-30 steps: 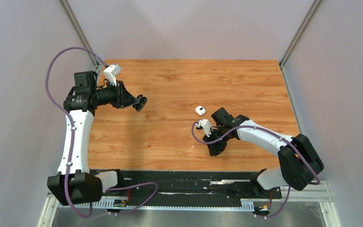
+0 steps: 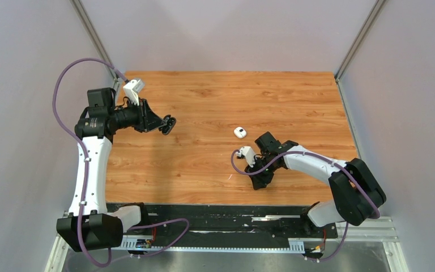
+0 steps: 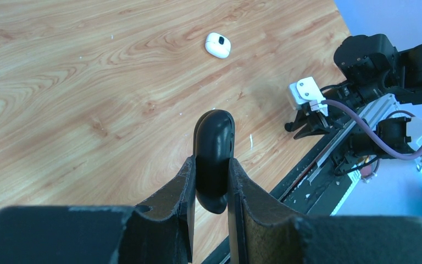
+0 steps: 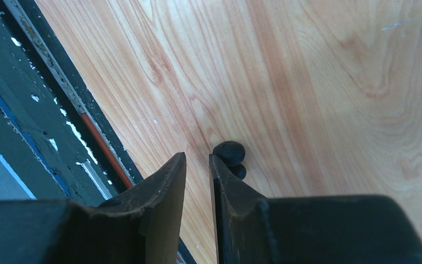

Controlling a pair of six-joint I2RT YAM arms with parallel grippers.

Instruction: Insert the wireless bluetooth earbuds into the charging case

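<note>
My left gripper is raised over the left of the table, shut on the dark charging case (image 3: 213,137), which also shows at its tip in the top view (image 2: 167,124). Low over the wood near the front edge, my right gripper is part open. A small black earbud (image 4: 228,152) lies at its right fingertip, with a second dark rounded part just below it, partly hidden by that finger. Whether the fingers touch it I cannot tell.
A small white object (image 3: 217,45) with a dark spot lies on the middle right of the table (image 2: 215,96). The back of the table is clear. A dark rail strip (image 4: 44,110) runs along the front edge.
The right gripper has shifted very slightly in the top view, toward the front edge. The left arm, still holding the case, has barely moved.
</note>
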